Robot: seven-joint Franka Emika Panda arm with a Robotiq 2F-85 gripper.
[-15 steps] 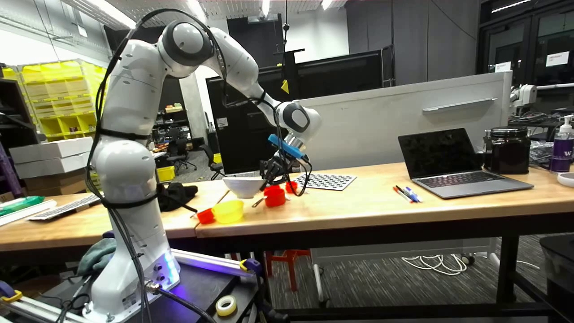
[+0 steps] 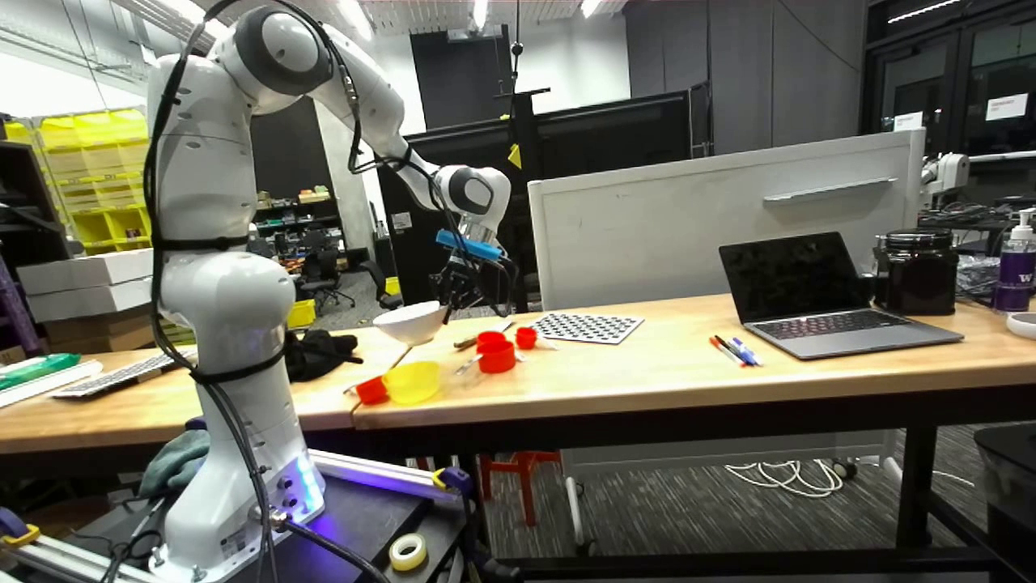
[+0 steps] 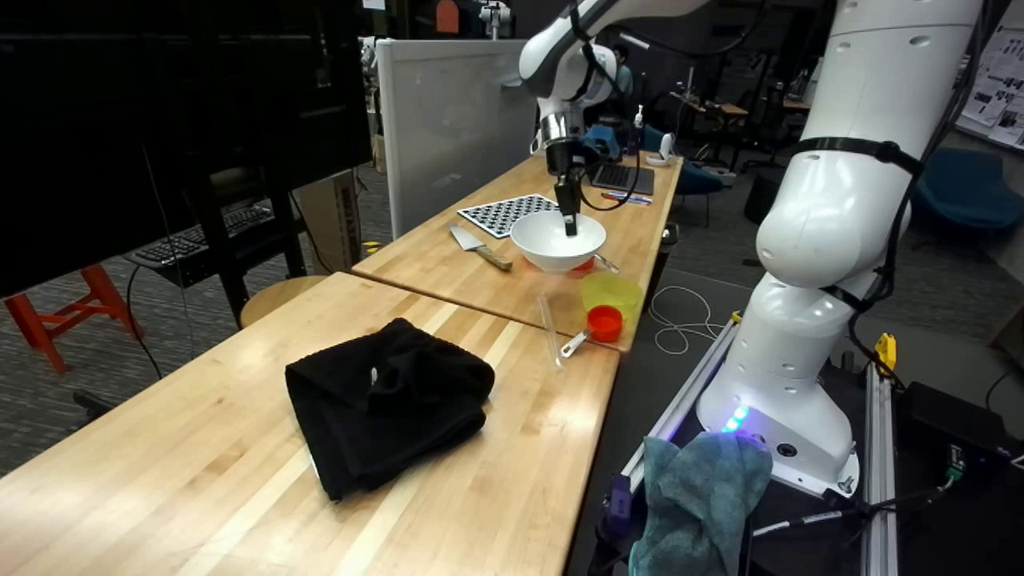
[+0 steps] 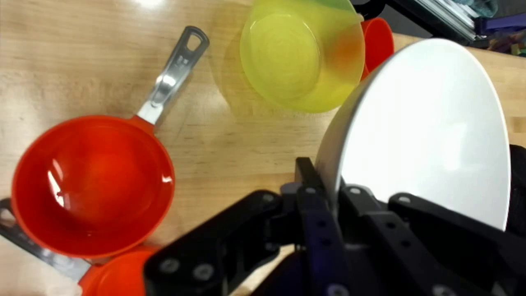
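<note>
A white bowl (image 4: pixel 434 133) is held by its rim in my gripper, the fingers closed on either side of the wall. In exterior view 1 the bowl (image 2: pixel 412 321) is raised above the table and tilted, with my gripper (image 2: pixel 452 303) at its right edge. From exterior view 2 the same bowl (image 3: pixel 552 242) hangs over the far table, its inside showing, and the gripper (image 3: pixel 570 222) reaches down to its rim. The bowl's underside is mostly hidden in the wrist view.
A yellow translucent bowl (image 4: pixel 296 54) and red measuring cups (image 4: pixel 93 187) lie beneath. Near them are a wood-handled knife (image 3: pixel 480 248), a checkered board (image 3: pixel 506 213) and a clear stick (image 3: pixel 550 331). A black cloth (image 3: pixel 389 403) lies on the nearer table, with bare wood around it.
My gripper and the white bowl have moved left and higher in exterior view 1, away from the red cups. The bowl now tilts more. The cups and yellow bowl stay put.
</note>
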